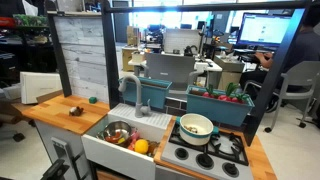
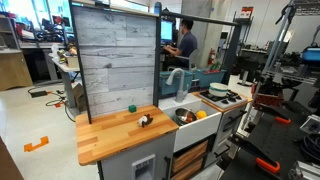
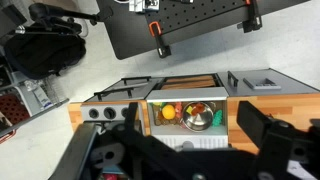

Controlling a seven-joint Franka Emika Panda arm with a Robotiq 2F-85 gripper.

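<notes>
In the wrist view my gripper hangs high above the toy kitchen, its dark fingers wide apart with nothing visible between them. Below the gap lies the white sink (image 1: 119,153), which holds a metal bowl (image 3: 198,117). Beside the bowl are a red item (image 3: 168,110) and a green item (image 3: 186,117). An orange-yellow round item (image 1: 141,146) is also in the sink. On the stove (image 1: 206,157) sits a pale pot (image 1: 196,125). The gripper cannot be made out in either exterior view.
A grey faucet (image 1: 131,87) rises behind the sink. Small items, one of them green (image 2: 132,108), lie on the wooden counter (image 2: 105,142). Plants fill a blue-green bin (image 1: 218,110) behind the stove. Dark posts and a plank wall (image 2: 119,70) frame the kitchen. A black table with orange-tipped clamps (image 2: 267,165) stands in front.
</notes>
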